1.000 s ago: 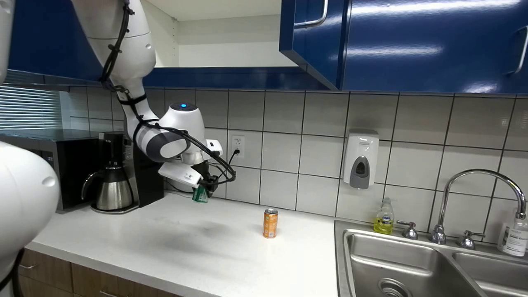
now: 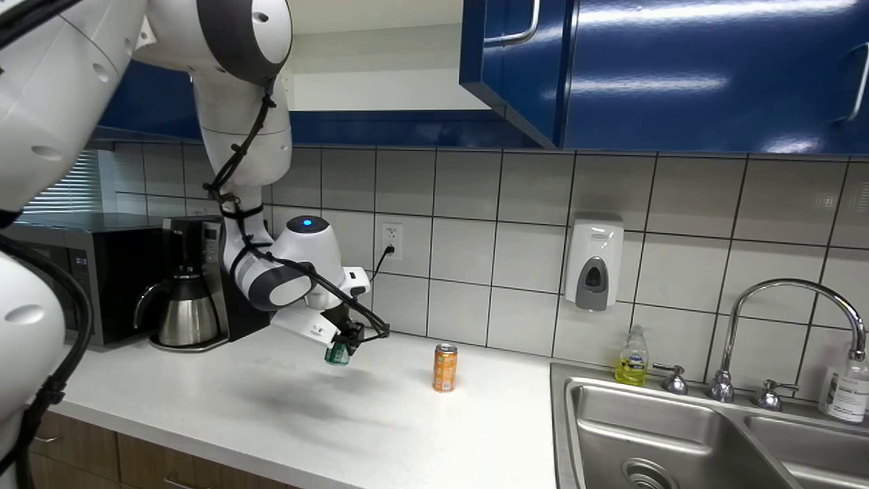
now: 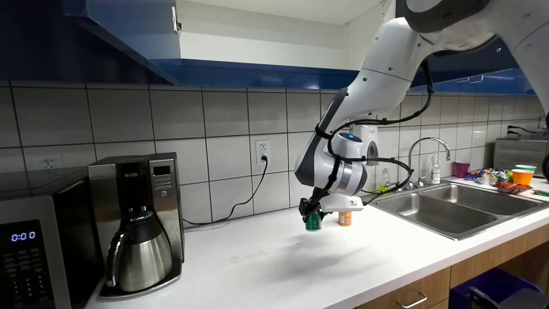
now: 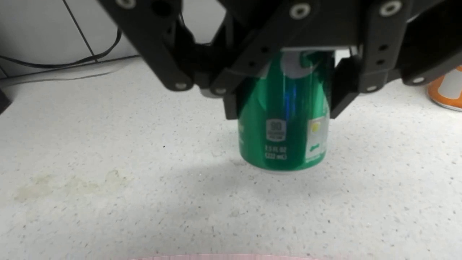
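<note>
A green can [image 4: 283, 125] is gripped between the dark fingers of my gripper, which is shut on its sides. In exterior view 1 the green can [image 2: 336, 354] hangs nearly upright, low over the white counter, with my gripper [image 2: 346, 333] hiding its upper part. Exterior view 2 shows the green can's [image 3: 313, 222] lower part below the fingers, with a shadow on the counter beneath. An orange can [image 2: 444, 367] stands upright on the counter to the right, apart from the gripper.
The coffee maker [image 2: 191, 285] and microwave [image 3: 41, 247] occupy the counter's left side. On the right lies the sink [image 2: 652, 415], with a yellow soap bottle [image 2: 632, 357] behind it. An upper cabinet [image 3: 267, 31] stands open. Counter space in front of the can is clear.
My gripper and the green can have come down toward the counter and slightly right, and the can hangs more upright. The orange can has stayed in place.
</note>
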